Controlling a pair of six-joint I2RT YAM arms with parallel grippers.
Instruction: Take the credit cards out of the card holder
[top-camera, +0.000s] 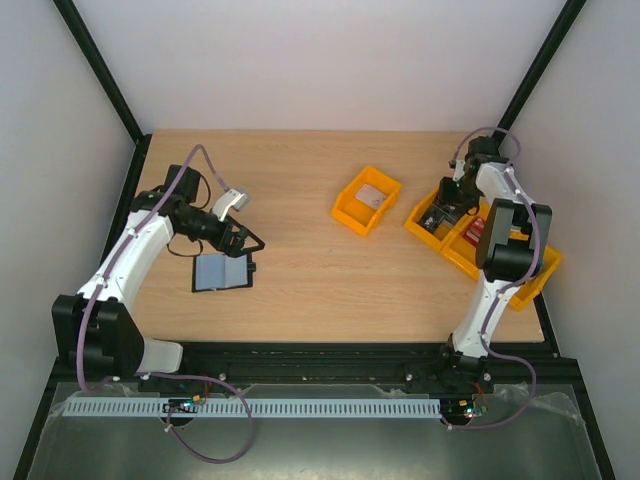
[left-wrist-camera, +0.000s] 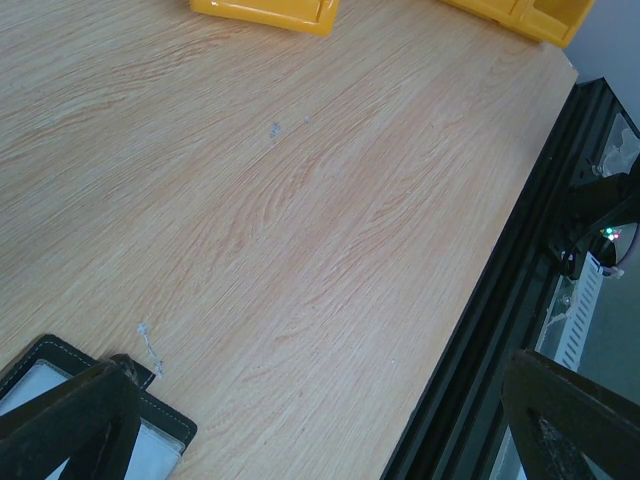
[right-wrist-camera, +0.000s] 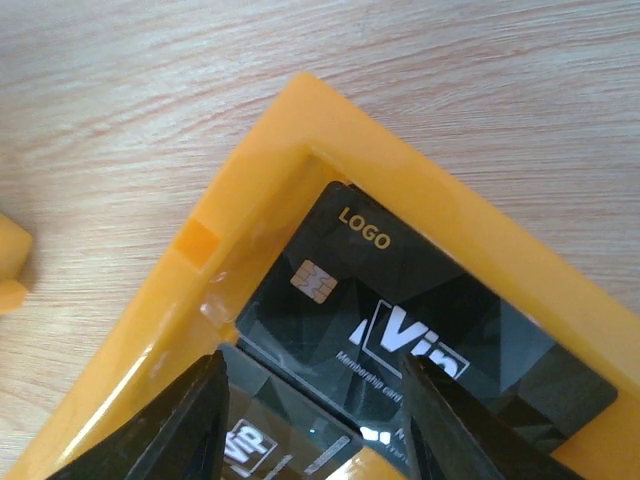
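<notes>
A dark card holder (top-camera: 222, 272) lies spread on the table at the left, its pale inner sleeves showing. Part of the holder (left-wrist-camera: 165, 440) also shows at the lower left of the left wrist view. My left gripper (top-camera: 258, 246) hovers near it, open and empty. Black credit cards lie in a yellow compartment at the right: a "Vip" card (right-wrist-camera: 385, 310) reads LOGO, and a second dark card (right-wrist-camera: 275, 415) lies beside it, low in the view. Above them is my right gripper, part open, its fingers apart with nothing gripped between them.
A small yellow tray (top-camera: 346, 210) with a pale pink card (top-camera: 371, 195) stands at the middle back. The yellow compartments (top-camera: 461, 258) at the right also hold a red card (top-camera: 474, 231). Between holder and trays the table is bare.
</notes>
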